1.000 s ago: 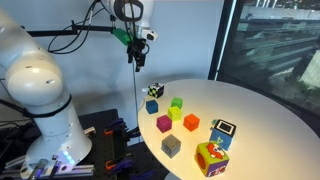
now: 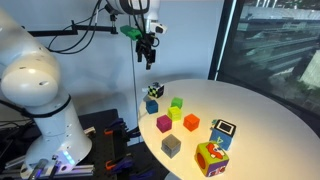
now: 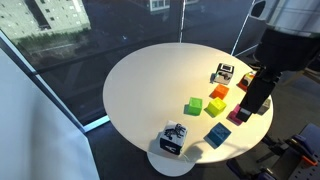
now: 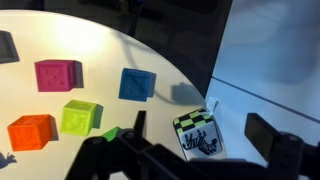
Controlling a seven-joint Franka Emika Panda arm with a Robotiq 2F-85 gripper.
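Observation:
My open gripper hangs high above the near edge of the table, its black fingers wide apart and empty. In the wrist view, a white patterned box [image 4: 199,138] with a checkered top lies far below, between the fingers. A blue cube [image 4: 136,85] sits nearby on the table. Toward the left are a magenta cube [image 4: 55,74], a yellow-green cube [image 4: 78,117] and an orange cube [image 4: 30,131]. The left finger hides part of a green cube [image 4: 112,132]. In exterior view 1, the gripper [image 2: 147,62] stands well above all the cubes.
A grey cube [image 2: 171,146], a blue box with a pale top [image 2: 222,132] and a yellow-and-red box [image 2: 212,158] occupy the table's front part in exterior view 1. The far side of the round white table [image 2: 265,115] is bare.
In exterior view 1, my gripper has shifted rightward, toward the table. The cubes and boxes stay where they were.

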